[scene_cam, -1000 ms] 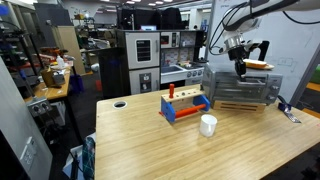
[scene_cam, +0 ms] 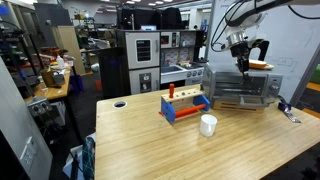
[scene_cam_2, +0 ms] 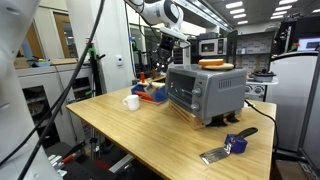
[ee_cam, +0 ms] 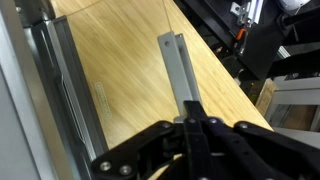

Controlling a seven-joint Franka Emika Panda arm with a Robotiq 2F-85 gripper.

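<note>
My gripper (scene_cam: 243, 70) hangs by the front of the silver toaster oven (scene_cam: 244, 86), near its upper edge. In the wrist view its two narrow fingers (ee_cam: 176, 68) lie together, so the gripper is shut, with nothing visible between them. The wooden tabletop (ee_cam: 125, 65) shows below the fingertips. The oven (scene_cam_2: 205, 92) stands on a wooden support, and an orange, bun-like item (scene_cam_2: 214, 64) rests on top of it. Whether the fingers touch the oven cannot be told.
A white mug (scene_cam: 208, 125) stands on the table in front of a blue rack with a red item (scene_cam: 171, 91). Near the oven lie a blue object (scene_cam_2: 235, 144) and a flat metal tool (scene_cam_2: 214, 155). The table's near-left area is clear.
The arm has shifted slightly by the oven's front, seemingly a little upward. The mug and rack stay where they were.
</note>
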